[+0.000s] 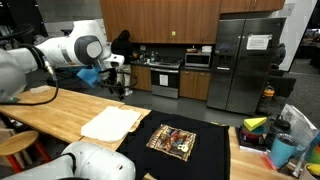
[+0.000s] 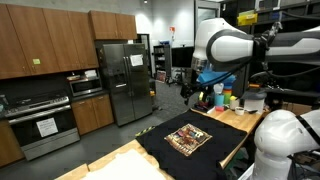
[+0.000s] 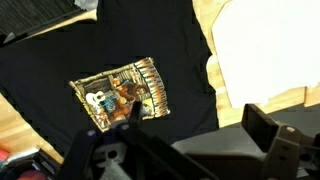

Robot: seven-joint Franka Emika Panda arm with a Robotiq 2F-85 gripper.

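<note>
A black T-shirt (image 1: 171, 142) with a printed picture lies flat on the table; from the wrist the picture shows left of centre. White paper or cloth (image 1: 110, 124) lies on the wooden table beside the T-shirt, and shows at upper right in the wrist view (image 3: 265, 50). My gripper (image 1: 120, 88) hangs high above the table near that white sheet, clear of everything. In the wrist view its dark fingers (image 3: 262, 128) stand wide apart, the gripper open with nothing between them.
Tubs and containers (image 1: 285, 147) crowd the table's right end, with a stack of coloured items (image 1: 253, 125) beside them. A round stool (image 1: 17, 144) stands at the left. Much of the T-shirt around the printed picture is bare.
</note>
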